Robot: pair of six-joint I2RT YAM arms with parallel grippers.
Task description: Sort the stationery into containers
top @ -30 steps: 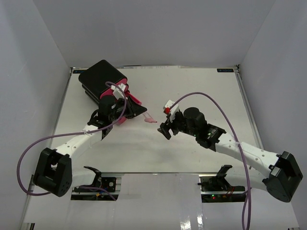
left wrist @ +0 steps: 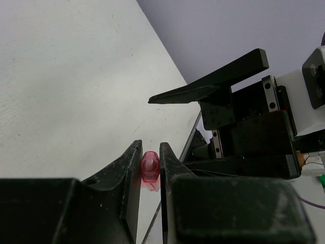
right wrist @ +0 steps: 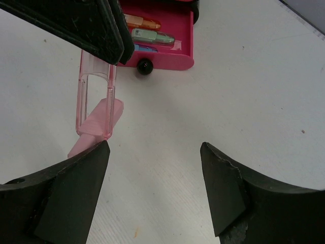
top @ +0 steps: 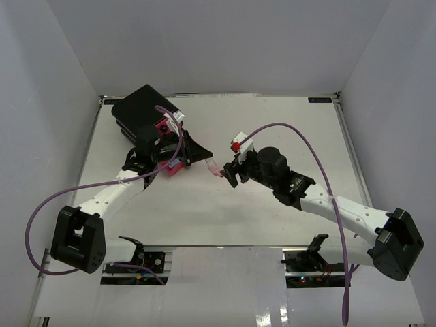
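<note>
My left gripper [top: 197, 155] is shut on a pink pen [top: 215, 168], holding it out to the right over the table; its red end [left wrist: 150, 166] shows between the left fingers. In the right wrist view the pink pen [right wrist: 90, 133] has a clear part above it and lies beside the left finger of my open right gripper, which has nothing between its fingers. A pink drawer [right wrist: 172, 61] with a black knob holds orange, green and blue items.
A black box organizer [top: 139, 102] stands at the back left behind my left arm. The centre and right of the white table [top: 293, 122] are clear, between side walls.
My right gripper has moved up and left toward the pink pen. My left gripper, still on the pen, has shifted only slightly.
</note>
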